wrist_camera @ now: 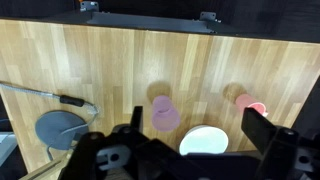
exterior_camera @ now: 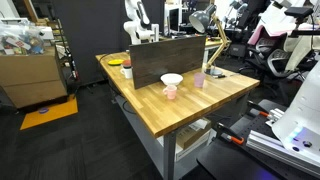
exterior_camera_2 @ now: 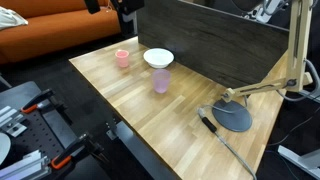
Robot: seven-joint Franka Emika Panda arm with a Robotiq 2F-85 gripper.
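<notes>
My gripper is open high above the wooden table, its two dark fingers well apart and nothing held. Below it in the wrist view, a purple cup [wrist_camera: 165, 113], a white bowl [wrist_camera: 204, 140] and a pink cup [wrist_camera: 250, 103] lie on the table, all untouched. From the side, the pink cup [exterior_camera_2: 122, 58] stands left of the bowl [exterior_camera_2: 158, 57], and the purple cup [exterior_camera_2: 161, 80] is nearer the camera. Dark parts of the arm [exterior_camera_2: 108, 10] cut into the top of that view.
A lamp with a round grey base [exterior_camera_2: 232, 115] stands on the table, a black-handled cord [exterior_camera_2: 208, 122] beside it. Behind the bowl rises a dark panel [exterior_camera: 170, 60]. The table's front [exterior_camera_2: 175, 135] is bare.
</notes>
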